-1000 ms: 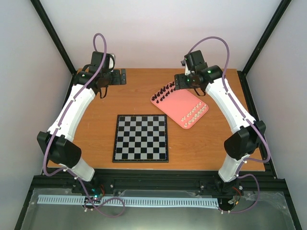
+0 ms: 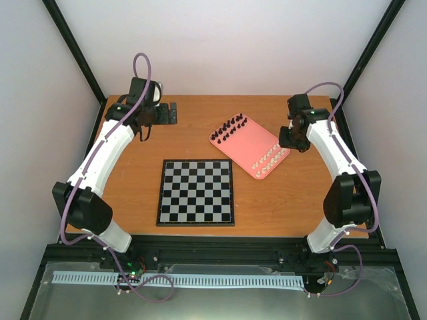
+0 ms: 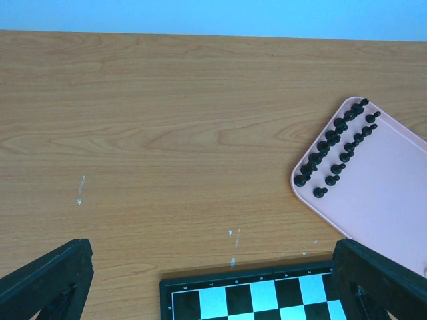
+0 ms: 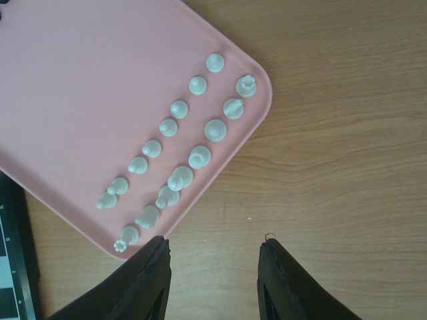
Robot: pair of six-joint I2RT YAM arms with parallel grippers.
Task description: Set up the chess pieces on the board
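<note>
The pink tray (image 2: 247, 143) holds black pieces (image 3: 331, 135) at one end and white pieces (image 4: 215, 130) at the other, in rows. The empty checkered chessboard (image 2: 195, 191) lies in front of the tray's left end. My left gripper is open over the back left of the table, with nothing between its fingers. My right gripper hangs over the white-piece end of the tray, its fingers apart and empty, pointing at bare wood beside the tray in the right wrist view.
The wooden table (image 2: 133, 200) is clear left of the board and right of the tray. A wall runs along the table's back edge.
My right arm has moved right and toward the front, from the black pieces' end toward the white pieces' end of the tray. The left arm has shifted slightly.
</note>
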